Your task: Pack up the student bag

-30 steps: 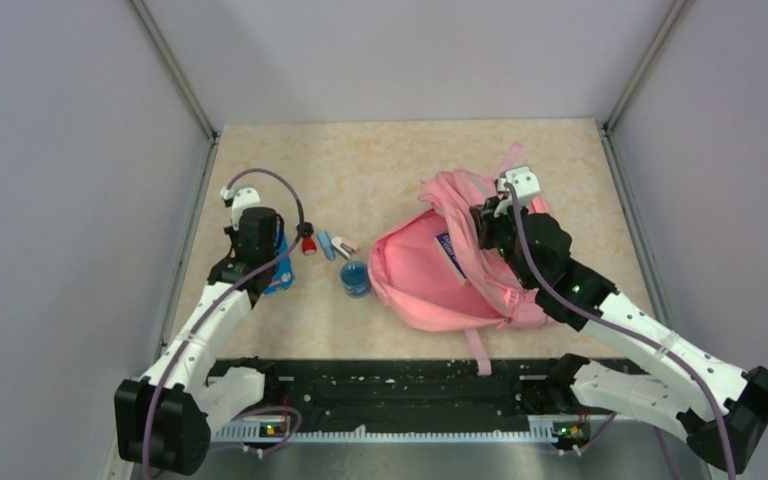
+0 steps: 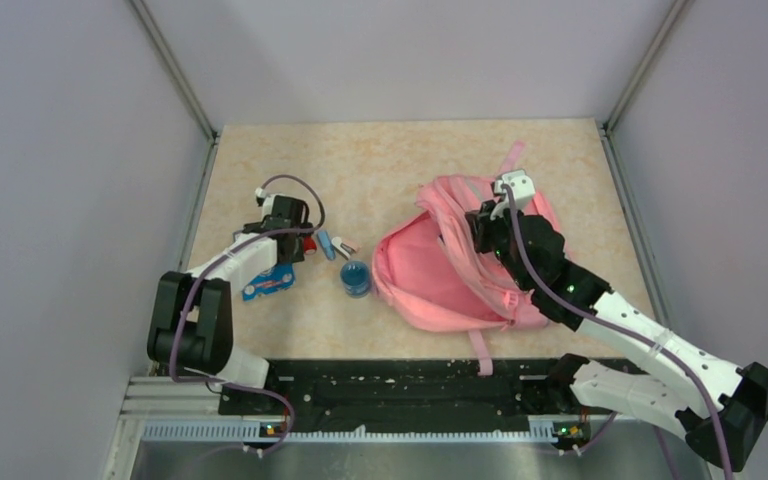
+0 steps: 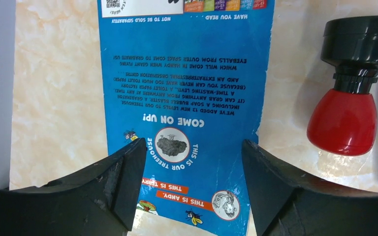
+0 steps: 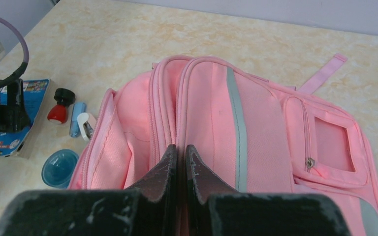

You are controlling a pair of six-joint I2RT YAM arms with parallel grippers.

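The pink bag [image 2: 430, 265] lies on the right half of the table with its mouth held apart. My right gripper is shut on the bag's pink fabric edge [image 4: 183, 103]. On the left, a blue book [image 3: 187, 93] lies flat, back cover up in the left wrist view. Over it, my left gripper stands open, nothing between its fingers. Right of the book are a red and black bottle-like item [image 4: 58, 114], a light blue case [image 4: 77, 118], a white item [image 4: 85, 124] and a blue round cup [image 2: 356, 279].
A bag strap [image 2: 481, 352] trails over the table's front edge. Behind the small items, the back of the table [image 2: 360, 165] is bare. Walls close in the table at the left, right and back.
My left arm has swung rightward over the book, uncovering more of its near end. The right arm shifted slightly, and the dark blue item seen inside the bag is now hidden by fabric.
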